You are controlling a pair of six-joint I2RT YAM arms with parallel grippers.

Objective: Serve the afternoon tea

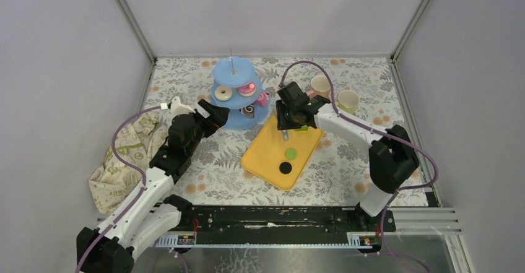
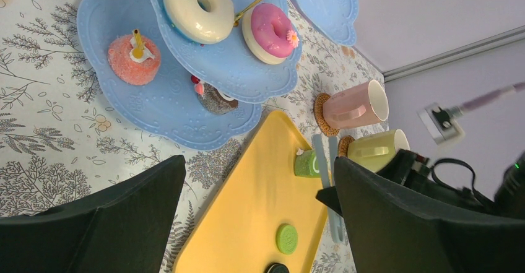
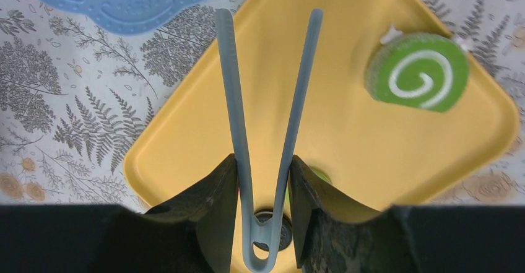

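My right gripper is shut on light blue tongs (image 3: pixel 231 87), held above the yellow tray (image 1: pixel 266 161). The tongs' tips are spread apart. A green swirl cake (image 3: pixel 416 69) lies on the tray, with green and black discs (image 1: pixel 290 154) below it. My left gripper (image 1: pixel 215 113) stands open and empty beside the three-tier blue stand (image 1: pixel 233 67), which holds a white donut (image 2: pixel 199 13), a pink donut (image 2: pixel 272 31), a coral sweet (image 2: pixel 131 69) and a dark sweet (image 2: pixel 216 103).
A pink mug (image 2: pixel 350 106) and a yellow mug (image 2: pixel 374 149) on coasters stand at the back right. A crumpled cloth (image 1: pixel 114 180) lies at the left. Patterned tabletop is clear around the tray's front.
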